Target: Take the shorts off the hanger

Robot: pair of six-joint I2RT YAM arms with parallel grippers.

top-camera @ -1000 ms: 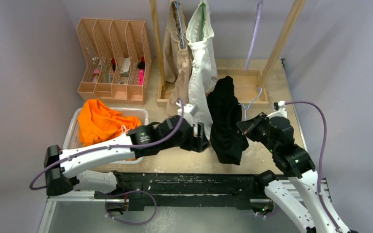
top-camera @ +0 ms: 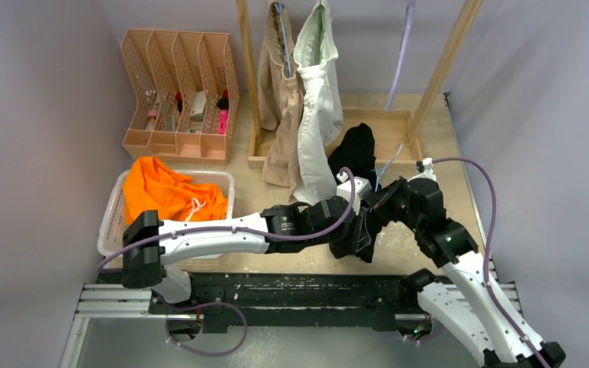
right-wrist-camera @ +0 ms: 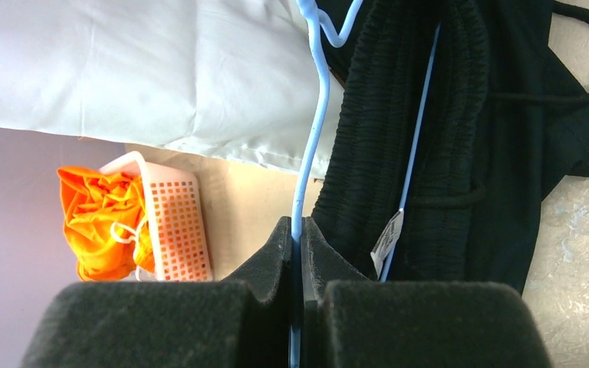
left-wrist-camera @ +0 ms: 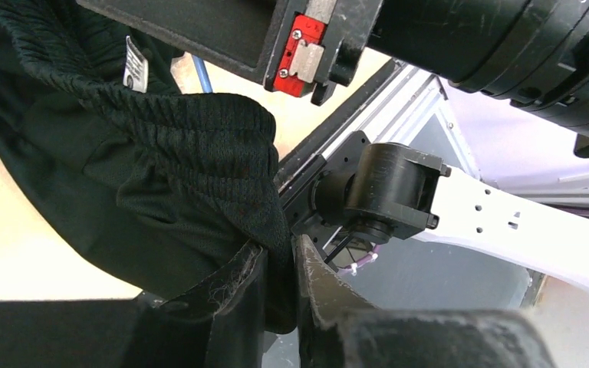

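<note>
The black shorts (top-camera: 351, 149) lie over the table below the rack, partly hidden by my left arm in the top view. Their gathered waistband (left-wrist-camera: 199, 130) crosses the left wrist view, with the cloth just below it between the fingers of my left gripper. Those fingers stand narrowly apart around the cloth; whether they press on it I cannot tell. My right gripper is shut on the thin blue hanger (right-wrist-camera: 316, 123). A second bar of that hanger runs inside the waistband beside a white tag (right-wrist-camera: 387, 238).
Beige trousers (top-camera: 280, 115) and white trousers (top-camera: 318, 123) hang just left of the shorts. A pale basket (top-camera: 226, 184) holds orange cloth (top-camera: 165, 192) at the left, before a pink divided organizer (top-camera: 176, 146). Both grippers are close together.
My left arm has moved right, from beside the shorts to their waistband. My right gripper has shifted slightly left with the hanger, staying shut.
</note>
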